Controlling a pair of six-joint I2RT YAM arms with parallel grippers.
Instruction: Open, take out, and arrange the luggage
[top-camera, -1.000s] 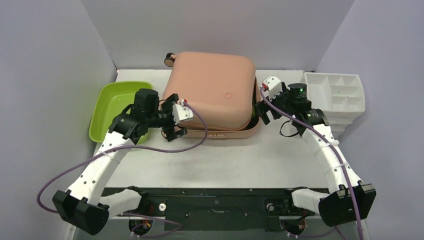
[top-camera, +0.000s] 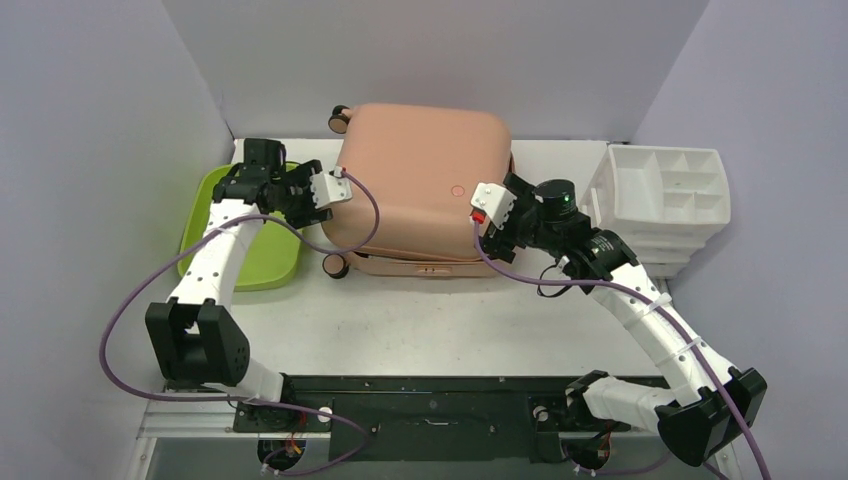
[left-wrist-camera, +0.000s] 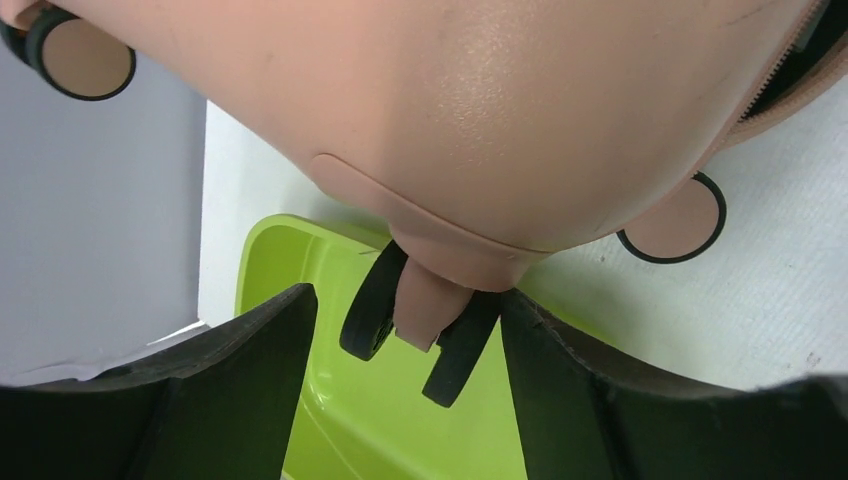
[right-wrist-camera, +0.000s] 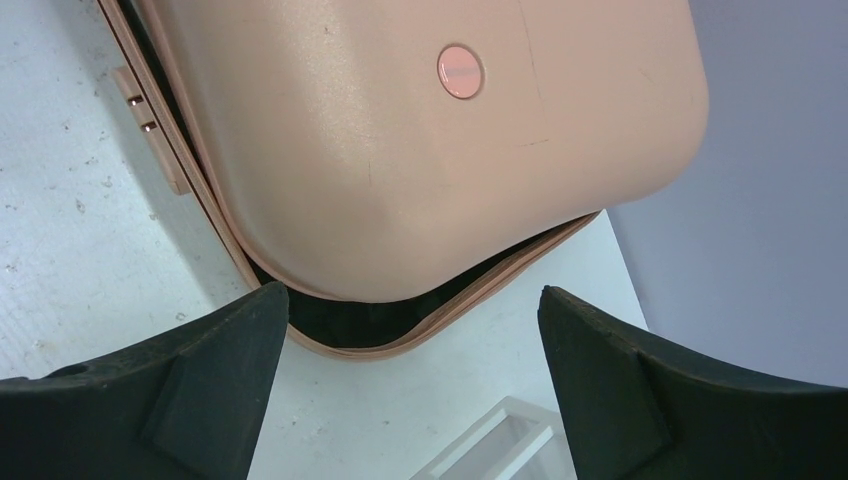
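A pink suitcase (top-camera: 420, 170) lies on the table, its lid slightly raised off the lower shell (right-wrist-camera: 500, 275) with a dark gap along the zipper. My left gripper is open around a corner wheel (left-wrist-camera: 430, 300) of the suitcase, fingers on either side of it, not visibly touching. My right gripper stands open over the suitcase's right front corner, with nothing between its fingers.
A green tray (top-camera: 270, 270) lies at the left, partly under the left arm. A white stack of compartment trays (top-camera: 670, 180) stands at the right. The front of the table is clear; walls bound the back and sides.
My left gripper has moved back and left, toward the suitcase's left wheel. My right gripper has moved left and toward the front, over the suitcase's right edge.
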